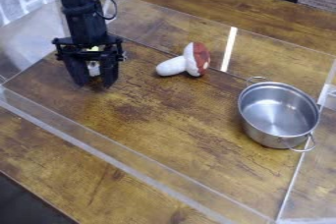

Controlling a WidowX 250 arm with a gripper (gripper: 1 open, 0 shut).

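Observation:
My black gripper (89,73) hangs low over the left side of the wooden table, its fingers around or in front of a small pale object with some yellow (93,50), mostly hidden. Whether the fingers hold it cannot be told. A white and red plush-like object (178,64) lies to the right of the gripper. A steel pot (276,112) with wire handles stands at the right.
Clear barriers edge the work area (171,159) at the left, front and right. A white strip (230,48) lies at the back. The middle and front of the table are free.

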